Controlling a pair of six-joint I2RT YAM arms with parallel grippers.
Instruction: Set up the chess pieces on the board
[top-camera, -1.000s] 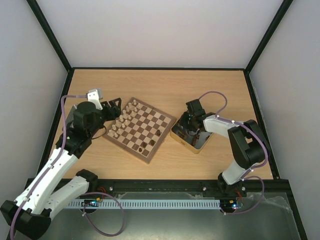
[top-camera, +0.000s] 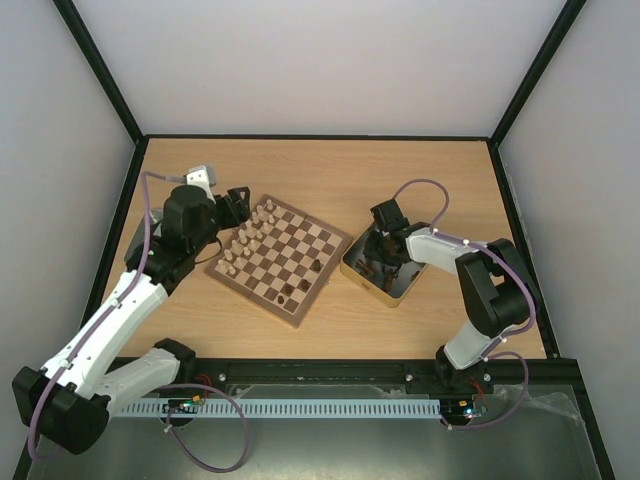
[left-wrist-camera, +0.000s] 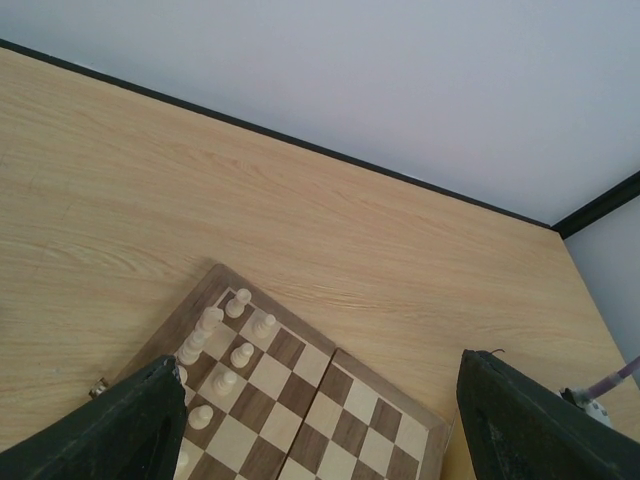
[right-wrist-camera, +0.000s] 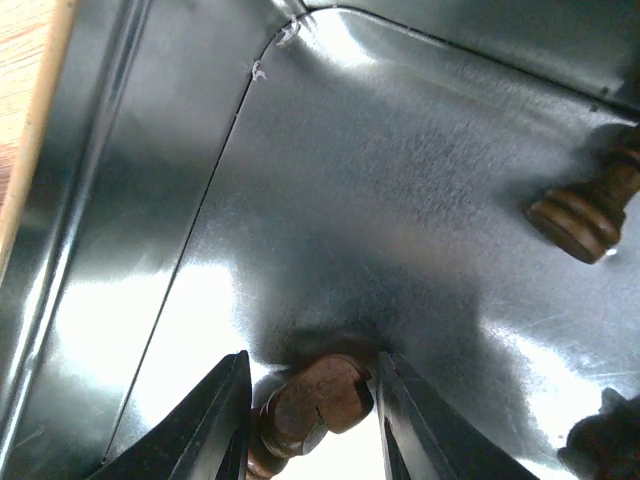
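Observation:
The chessboard (top-camera: 300, 230) holds white pieces (left-wrist-camera: 243, 354) along its left side and a few dark pieces (top-camera: 305, 284) near its lower right. My left gripper hangs open and empty above the board's left edge. My right gripper is low inside the metal tin (top-camera: 395, 298), its fingers part open around the top of a dark piece lying in it; I cannot tell whether they touch it. Another dark piece (right-wrist-camera: 585, 215) lies beside it toward the tin's far side.
The wooden table (top-camera: 310, 165) is clear behind the board and in front of it. The tin sits just right of the board. Walls border the table at back and sides.
My left arm has risen slightly and moved toward the back right over the last second. The right arm has shifted slightly within the tin.

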